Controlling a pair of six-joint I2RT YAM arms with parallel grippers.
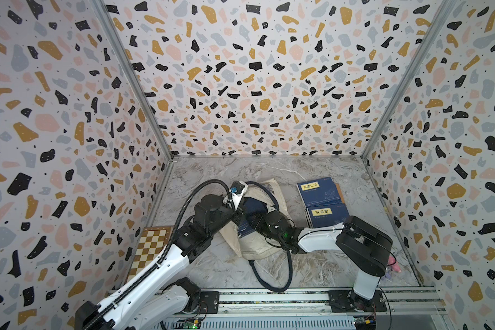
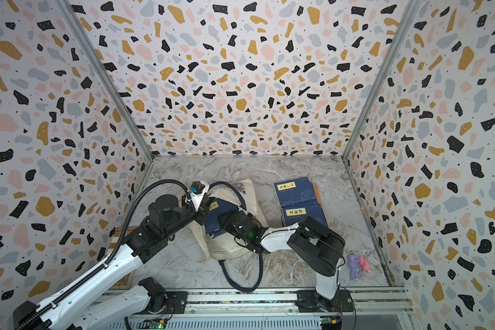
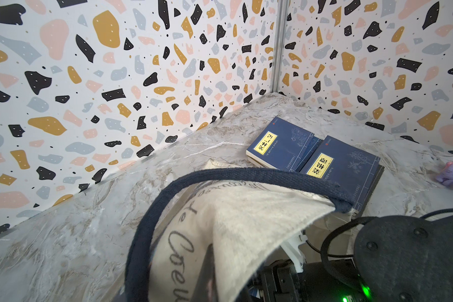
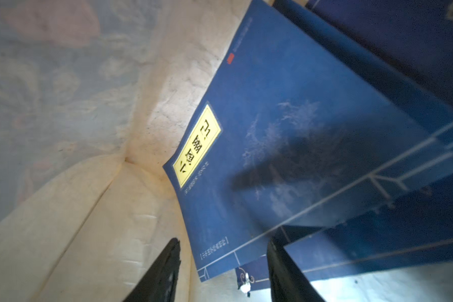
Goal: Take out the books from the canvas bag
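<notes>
The open canvas bag (image 1: 255,250) lies mid-table with navy books inside. In the right wrist view, a book with a yellow label (image 4: 302,141) lies on top of others. My right gripper is inside the bag, fingers apart at that book's lower edge, nothing clearly between them. My left gripper (image 1: 235,211) is at the bag's upper left side; in the left wrist view the cream cloth and dark handle hide most of it, so whether it is open or shut is unclear.
Two navy books (image 1: 319,189) lie right of the bag. A chessboard (image 1: 148,247) is at the left edge, soft toys (image 2: 357,264) at the front right. The back left of the table is clear.
</notes>
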